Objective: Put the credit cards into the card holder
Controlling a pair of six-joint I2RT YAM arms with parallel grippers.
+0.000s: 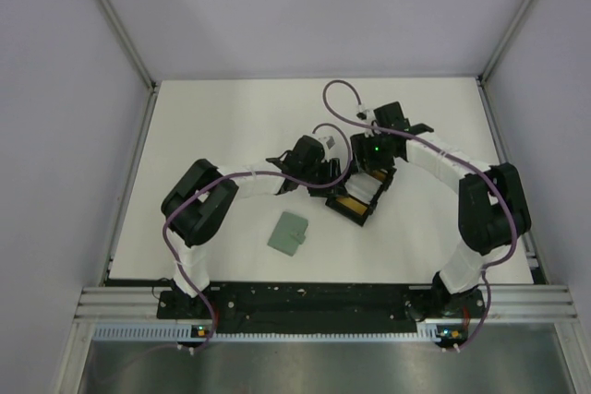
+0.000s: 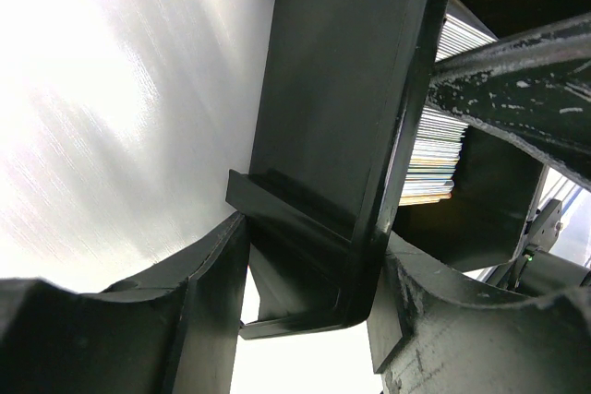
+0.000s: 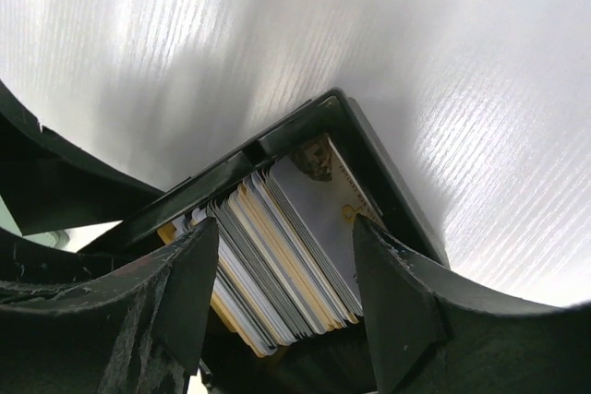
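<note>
The black card holder (image 1: 349,214) stands tilted on the table in the top view, its cards (image 1: 363,185) in a row in the middle. At its left side is my left gripper (image 1: 334,188). The left wrist view has the holder's black wall and corner (image 2: 305,256) filling the space between its fingers; how firmly they press cannot be seen. My right gripper is open over the holder's far end. Its fingers (image 3: 189,274) straddle several upright cards (image 3: 277,251) inside; whether they touch any is unclear.
A flat grey-green piece (image 1: 288,232) lies on the white table (image 1: 231,117), front left of the holder. The two grippers work close together at the holder. Clear table lies behind and to either side.
</note>
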